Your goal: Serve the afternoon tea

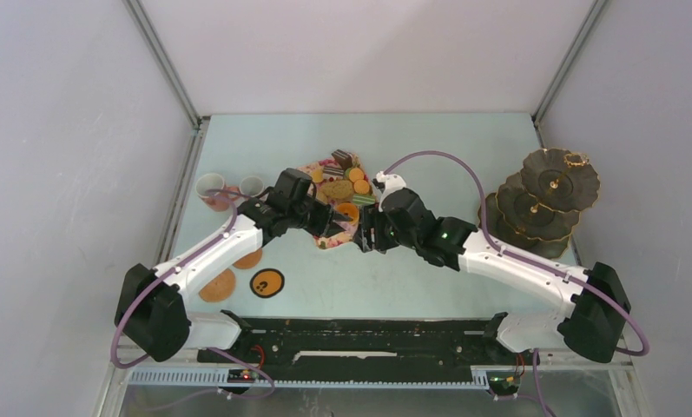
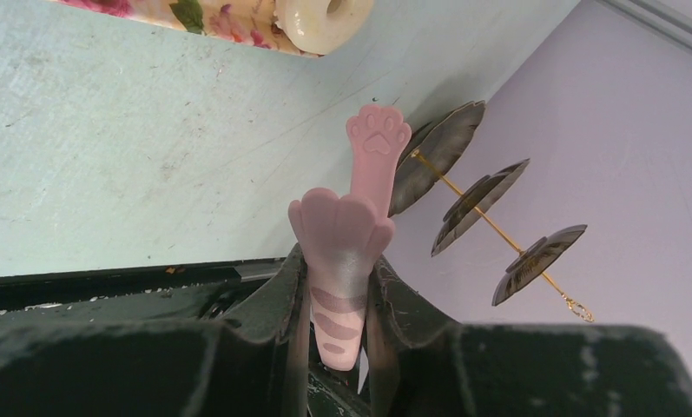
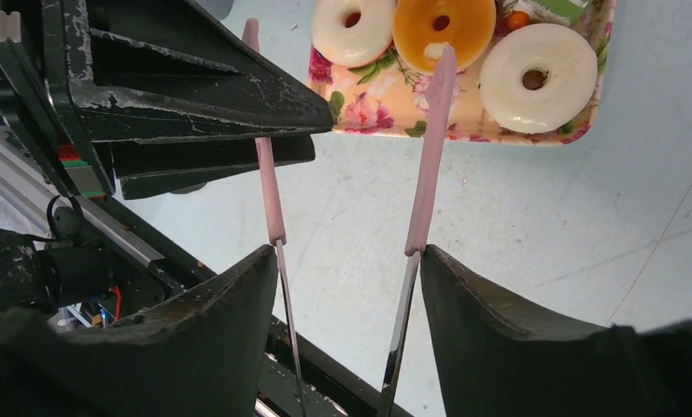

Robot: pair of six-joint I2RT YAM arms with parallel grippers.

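Pink paw-tipped tongs [image 3: 429, 165] with thin metal arms span the space between my two grippers. In the left wrist view, my left gripper is shut on one of the pink paws, and the other paw [image 2: 381, 156] shows beyond it. My right gripper stands part open, with the spread tong arms running between its fingers. The floral food tray [image 3: 390, 113] lies beyond the tongs, holding glazed donuts [image 3: 537, 78] and other sweets. A dark three-tier stand [image 1: 555, 195] is at the right.
White-and-pink mugs [image 1: 210, 187] stand at the left, with round coasters [image 1: 218, 285] in front of them. The arms meet close together over the tray's front edge. Free table lies between the tray and the stand.
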